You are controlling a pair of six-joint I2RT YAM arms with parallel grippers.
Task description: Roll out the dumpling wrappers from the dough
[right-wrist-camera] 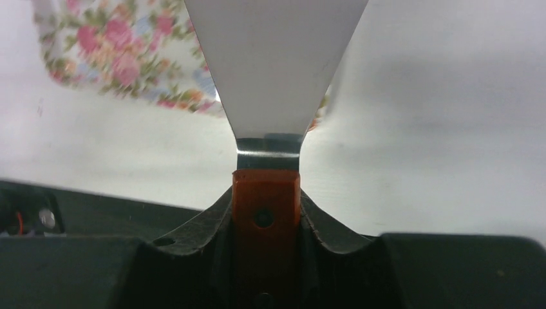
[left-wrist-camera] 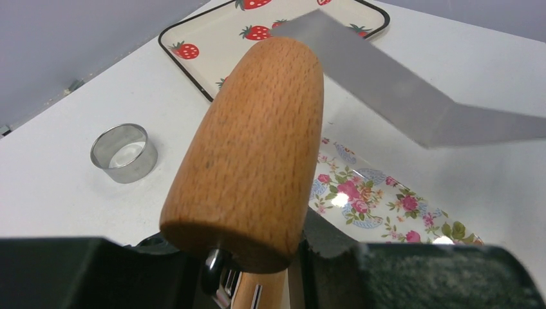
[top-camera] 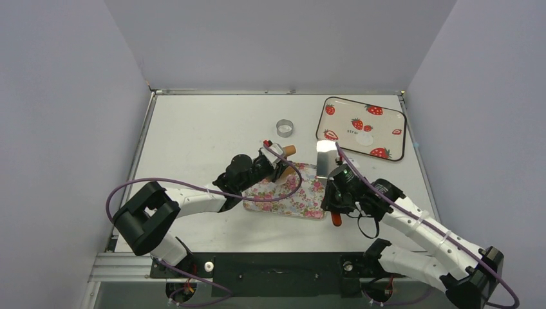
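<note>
My left gripper (top-camera: 278,166) is at a wooden rolling pin (top-camera: 289,150) over the floral mat (top-camera: 293,199); in the left wrist view the pin's handle (left-wrist-camera: 248,154) fills the middle between the dark fingers, whose grip I cannot tell. My right gripper is shut on the red-brown handle of a metal scraper (right-wrist-camera: 273,64), raised at the mat's right edge, its blade (top-camera: 326,158) pointing away from me. I can see a thin white round of dough on the strawberry tray; the pin and arm hide part of the mat.
A strawberry tray (top-camera: 351,116) lies at the back right. A metal ring cutter (top-camera: 284,129) stands behind the mat. The table's left half is largely clear.
</note>
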